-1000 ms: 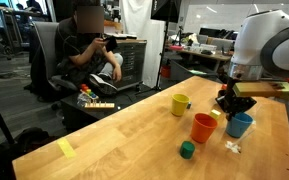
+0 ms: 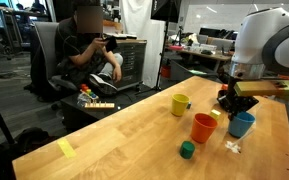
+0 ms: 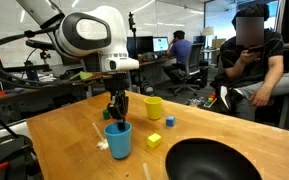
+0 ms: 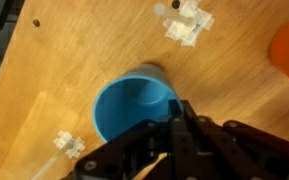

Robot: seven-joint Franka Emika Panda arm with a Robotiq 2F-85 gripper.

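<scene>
A blue cup (image 3: 119, 142) is upright at the near side of the table in exterior view 2; in exterior view 1 the same blue cup (image 2: 241, 125) is at the right. My gripper (image 3: 118, 120) points down at its top. In the wrist view the black fingertips (image 4: 176, 107) meet at the rim of the blue cup (image 4: 119, 115), shut on its wall. Looking down, I see the cup's inside. Whether its base touches the table is hard to tell.
An orange cup (image 2: 203, 127) stands close beside the blue one, with a small green block (image 2: 187, 149) nearby. Farther off are a yellow cup (image 2: 180, 104) and a yellow block (image 3: 153, 140). A black pan (image 3: 209, 160) lies near the front. The table's left half (image 2: 104, 150) is mostly clear.
</scene>
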